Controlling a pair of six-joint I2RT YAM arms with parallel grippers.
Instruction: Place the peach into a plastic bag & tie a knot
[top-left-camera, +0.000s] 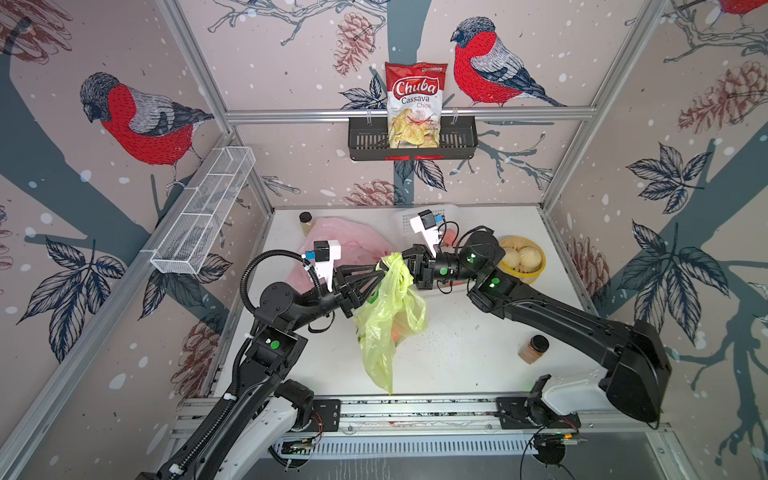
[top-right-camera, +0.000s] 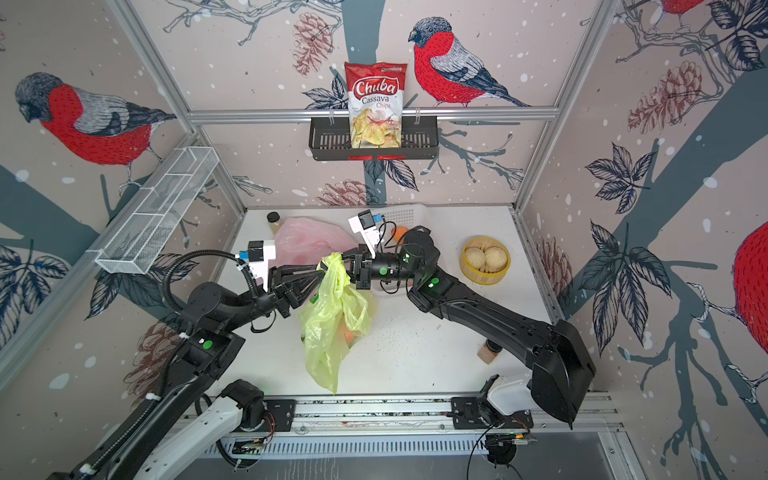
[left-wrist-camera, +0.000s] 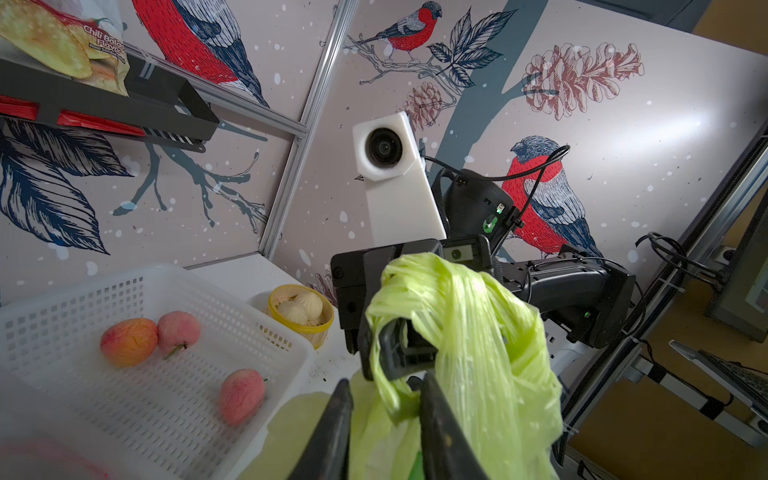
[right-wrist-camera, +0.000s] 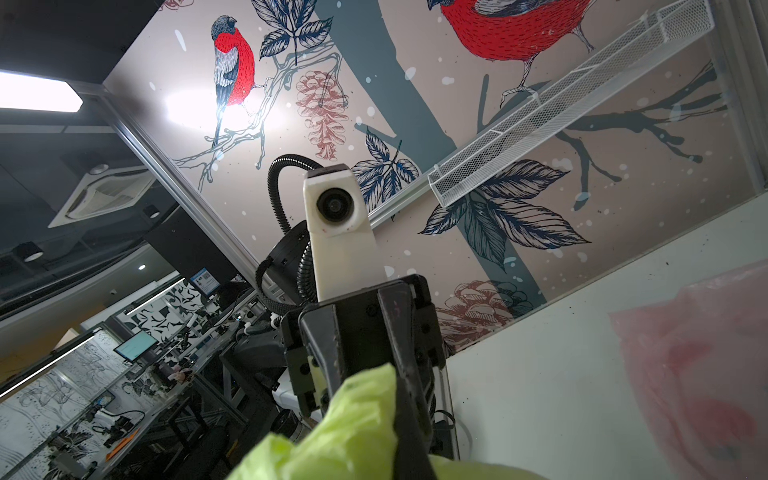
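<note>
A light green plastic bag (top-left-camera: 388, 336) hangs between my grippers above the table, a pinkish shape showing through its lower part. My left gripper reaches into the bag's bunched top from the left, its fingers around a strand; whether they grip it cannot be told. My right gripper (top-right-camera: 340, 268) meets it from the right, with the bag's top (left-wrist-camera: 456, 296) looped over its fingers; its fingertips are hidden by the plastic.
A white perforated basket (left-wrist-camera: 144, 384) with several peaches (left-wrist-camera: 240, 396) stands behind. A pink bag (top-right-camera: 308, 236) lies back left, a yellow bowl (top-right-camera: 484, 272) right, a jar (top-left-camera: 532, 348) front right. A chips bag (top-left-camera: 414, 104) sits on the wall shelf.
</note>
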